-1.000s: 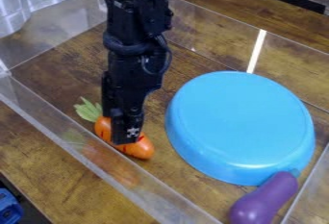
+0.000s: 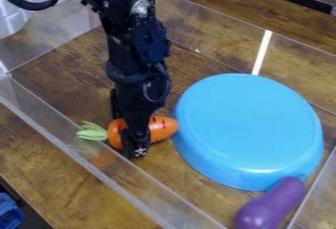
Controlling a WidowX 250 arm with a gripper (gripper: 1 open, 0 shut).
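My black gripper [image 2: 132, 135] reaches down from the top, its fingertips low around the middle of an orange toy carrot [image 2: 159, 129] with pale green leaves [image 2: 92, 132]. The carrot lies on the wooden floor of a clear-walled bin, just left of a large blue round object [image 2: 247, 125]. Whether the fingers are shut on the carrot cannot be told, as the black parts blend together.
A purple eggplant [image 2: 269, 203] lies at the lower right by the bin wall. Clear walls border the wooden floor [image 2: 79, 66] at left, front and right. Bare floor is free at the upper left and back.
The carrot has turned from pointing toward the front right to lying crosswise, tip to the right. My gripper has come lower around it and shifted slightly.
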